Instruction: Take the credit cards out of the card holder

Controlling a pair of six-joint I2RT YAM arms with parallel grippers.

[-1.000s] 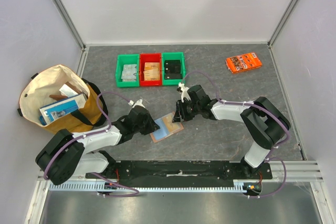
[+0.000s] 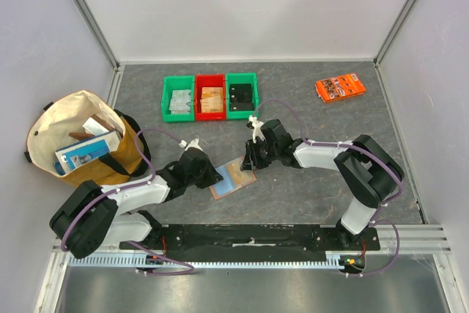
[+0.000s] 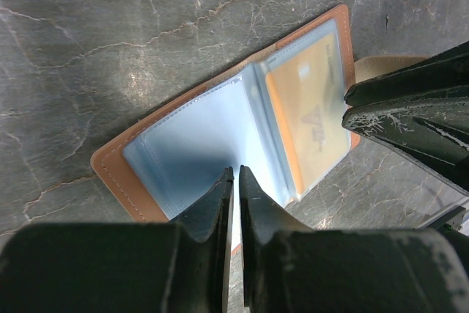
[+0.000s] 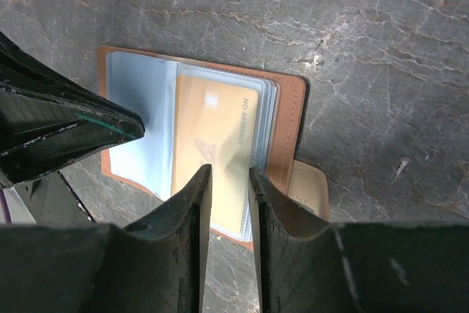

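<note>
The card holder (image 2: 235, 180) lies spread open on the grey table between my two arms. It has a brown border and clear sleeves. In the left wrist view its near half (image 3: 212, 141) looks pale blue, with no card visible in it. A tan card (image 4: 212, 133) with a printed number sits in the other half's sleeve. My left gripper is over the blue half, its fingers parted by a narrow gap. Over the card's outer edge, my right gripper stands part open. Nothing shows held in either; whether the tips touch the sleeves is unclear.
Green (image 2: 169, 116), red (image 2: 209, 116) and second green (image 2: 242, 114) bins stand behind the holder, all with contents. A filled yellow bag (image 2: 88, 174) is at left, an orange packet (image 2: 340, 87) at back right. Free table lies between the bins and arms.
My right fingertips appear to have shifted very slightly at the card holder's edge. The left arm, the holder and everything else look the same.
</note>
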